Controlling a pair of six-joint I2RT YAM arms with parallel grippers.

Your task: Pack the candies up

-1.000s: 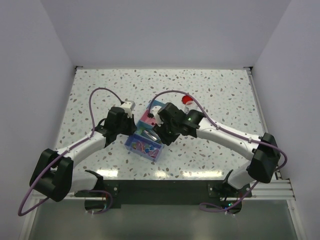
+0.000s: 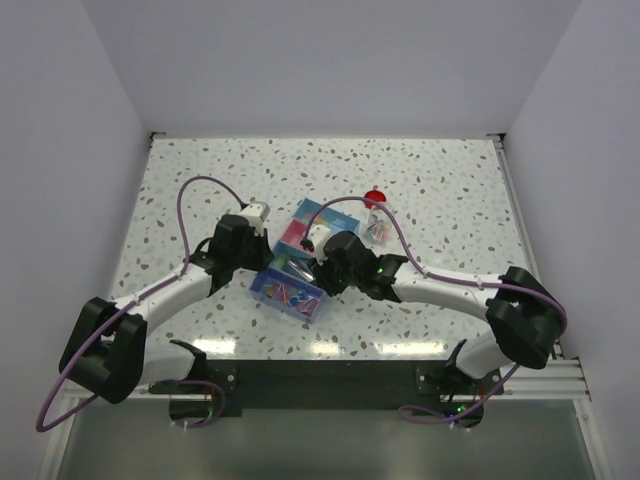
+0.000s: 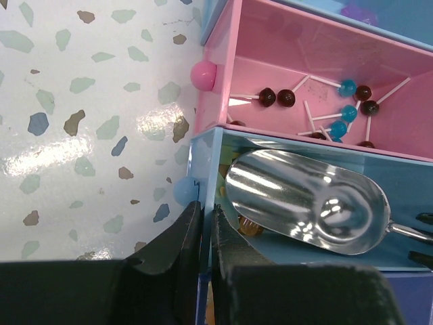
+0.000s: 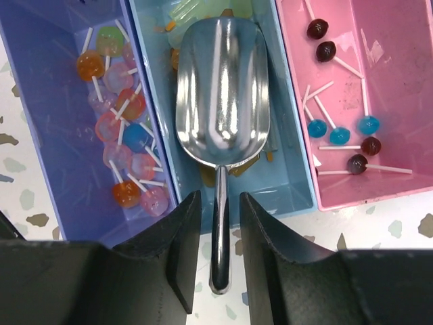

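A metal scoop (image 4: pixel 222 101) lies in the light blue bin (image 4: pixel 289 179), over a few amber and yellowish candies (image 3: pixel 249 226) it mostly covers. My right gripper straddles the scoop's handle (image 4: pixel 221 237), its fingers apart, with gaps visible on both sides. In the left wrist view its dark fingertips (image 3: pixel 421 259) show at the right edge. My left gripper is shut on the light blue bin's end wall (image 3: pixel 206 159). Beside this bin stand a dark blue bin (image 4: pixel 57 142) of colourful lollipops (image 4: pixel 116 78) and a pink bin (image 4: pixel 389 88) with brown and blue lollipops (image 4: pixel 326 51).
Another light blue bin (image 2: pixel 338 219) adjoins the pink one at the back. Behind my right arm stand a clear jar (image 2: pixel 377 229) and a red lid (image 2: pixel 375 198). The speckled table (image 2: pixel 450 190) is otherwise free at the back, the right and the far left.
My right arm has come down toward the bins, bringing its gripper lower around the scoop's handle. The left arm and the bins have stayed in place.
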